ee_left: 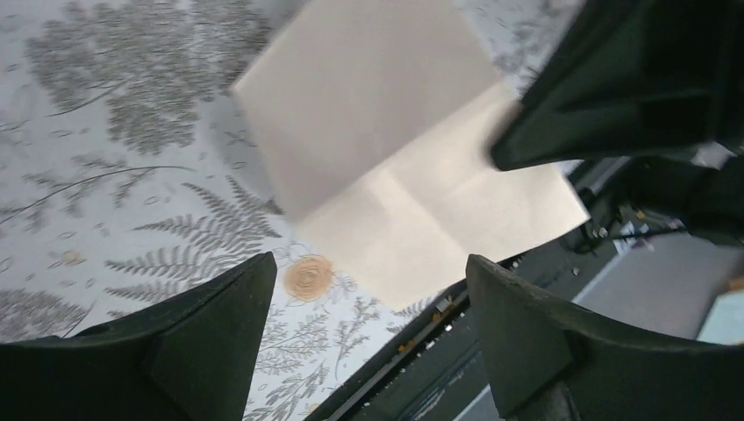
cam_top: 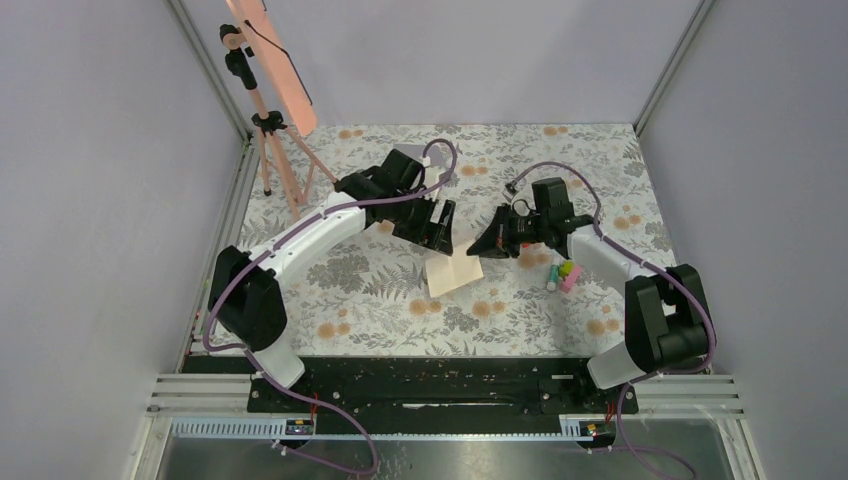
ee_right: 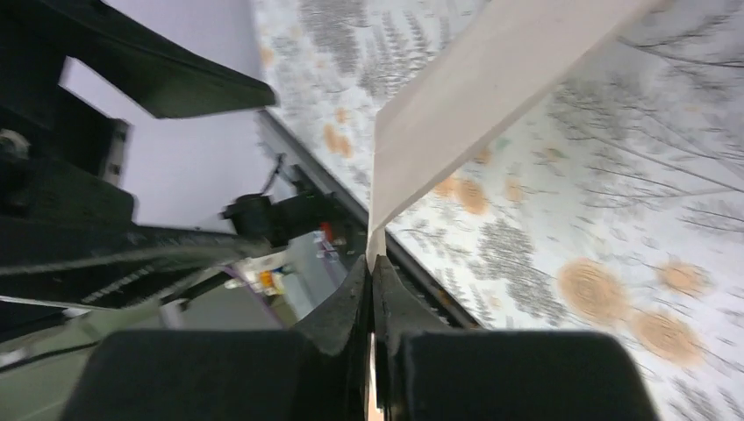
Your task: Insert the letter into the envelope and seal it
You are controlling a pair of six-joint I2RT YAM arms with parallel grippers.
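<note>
A cream sheet, seemingly the letter (cam_top: pixel 455 272), hangs over the middle of the table with a crease across it. Its edge runs between the closed fingertips of my right gripper, and the sheet (ee_right: pixel 491 96) slopes up and away from them. My left gripper is open; the sheet (ee_left: pixel 377 105) shows beyond the gap between its fingers, free of both. From above, the left gripper (cam_top: pixel 440 246) is close beside the right one (cam_top: pixel 472 252). A greyish flat piece (cam_top: pixel 425 153), possibly the envelope, lies at the back, partly covered by my left arm.
To the right of the grippers are a pink block (cam_top: pixel 571 279) and a small green-and-white tube (cam_top: pixel 553 279). A wooden easel (cam_top: pixel 284 170) stands at the left rear. The flowered tabletop (cam_top: pixel 350 300) is bare at front left.
</note>
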